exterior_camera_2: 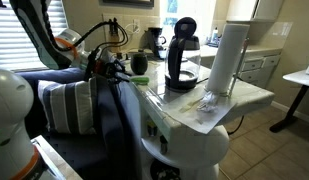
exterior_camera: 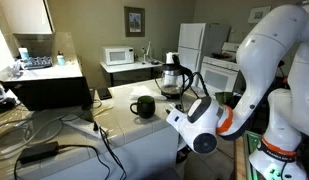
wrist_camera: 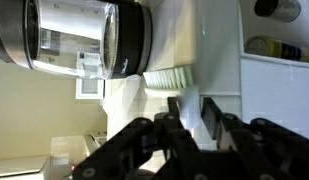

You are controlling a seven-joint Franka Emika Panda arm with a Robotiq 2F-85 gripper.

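Observation:
In the wrist view, my gripper reaches up from the bottom edge with a gap between its dark fingertips. A pale, blurred strip shows in that gap; whether the fingers touch it cannot be made out. Just beyond the tips lies a brush-like item (wrist_camera: 169, 78) with light bristles, on the counter's edge. A green object (exterior_camera_2: 140, 79) rests near the gripper (exterior_camera_2: 123, 73) in the second exterior view, possibly the same item. From the first exterior view, the gripper (exterior_camera: 177, 117) is small and partly hidden by the white arm.
A kettle (exterior_camera_2: 181, 55) stands close by on the counter, beside a paper towel roll (exterior_camera_2: 228, 58). A dark mug (exterior_camera: 144, 106) is to the gripper's left in the first exterior view. A yellow-labelled bottle (wrist_camera: 278, 48) and a can (wrist_camera: 278, 9) lie below the counter edge.

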